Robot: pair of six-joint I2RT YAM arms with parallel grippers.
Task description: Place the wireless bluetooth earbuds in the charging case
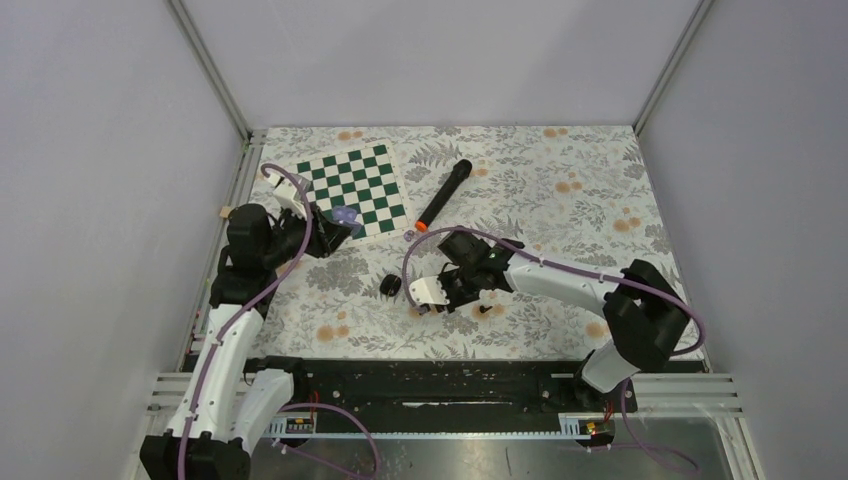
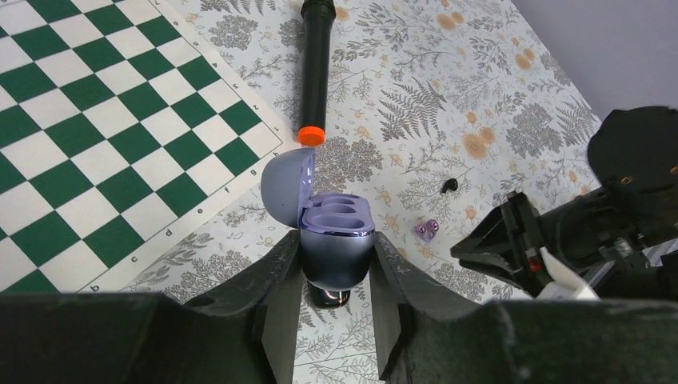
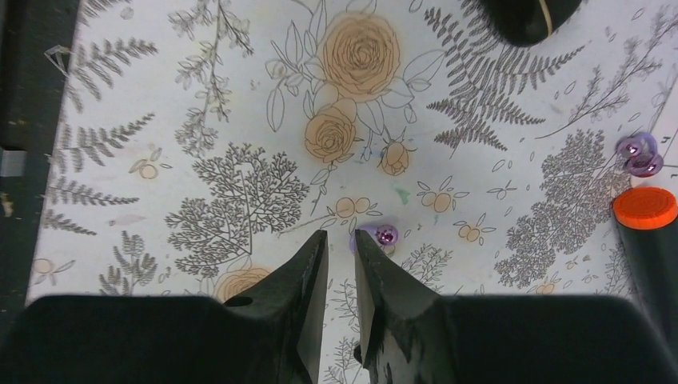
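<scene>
My left gripper is shut on the open purple charging case (image 2: 336,220), whose empty-looking slots face up; from above it sits over the checkerboard's edge (image 1: 346,215). My right gripper hangs over the cloth with its fingers slightly parted; a purple earbud (image 3: 386,235) shows just beyond the fingertips, apparently on the cloth below. In the right wrist view, more small purple pieces (image 3: 638,156) lie near the orange-capped cylinder.
A black cylinder with orange end (image 1: 445,195) lies at the back middle. A dark rounded object (image 1: 390,285) and small black bits (image 1: 485,309) lie on the floral cloth (image 1: 570,170). The back right is clear.
</scene>
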